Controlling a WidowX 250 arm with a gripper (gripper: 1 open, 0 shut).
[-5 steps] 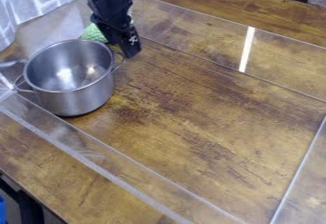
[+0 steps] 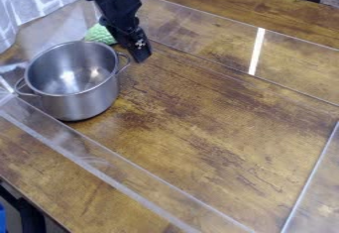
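A steel pot [image 2: 71, 90] with loop handles stands at the left of the wooden table. Just behind it, my black gripper [image 2: 135, 43] hangs down over a green textured object [image 2: 101, 35], which is partly hidden by the arm and sits against the pot's far side. The fingers are small and dark, and I cannot tell whether they are apart or closed.
Clear plastic strips or panels [image 2: 257, 49] border the work area along the back, right and front. The wooden table [image 2: 225, 138] is bare across the middle and right.
My gripper has shifted slightly since a second ago, a little to the right. The pot has stayed in place.
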